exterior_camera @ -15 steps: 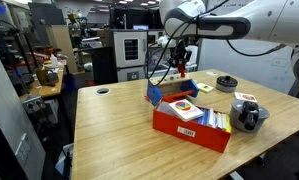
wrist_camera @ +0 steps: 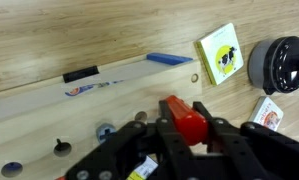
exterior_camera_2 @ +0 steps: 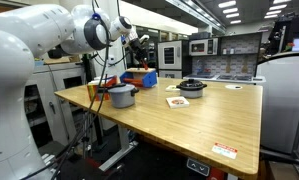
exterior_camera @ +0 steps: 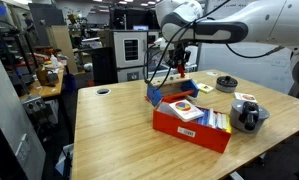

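A red object (wrist_camera: 189, 123), its end rounded, is in my gripper, which is shut on it. In the wrist view it covers part of a pale wooden toolbox-like piece (wrist_camera: 39, 125) with dark holes and a blue edge. The first exterior view shows the gripper (exterior_camera: 181, 62) above and near the far side of this blue-and-wood piece (exterior_camera: 173, 92). From that side the red object looks small, and its lower end is hard to make out against the background.
A red box (exterior_camera: 192, 130) with books stands in front of the wooden piece. Beside it is a grey pot (exterior_camera: 248, 116); a dark lidded pot (exterior_camera_2: 191, 88) is farther off. A cow-picture card (wrist_camera: 223, 51) lies on the table. The table's left part (exterior_camera: 109, 130) is clear.
The arm's upper links have shifted slightly. The red object stays in nearly the same place over the wooden piece, and the things on the table have not moved.
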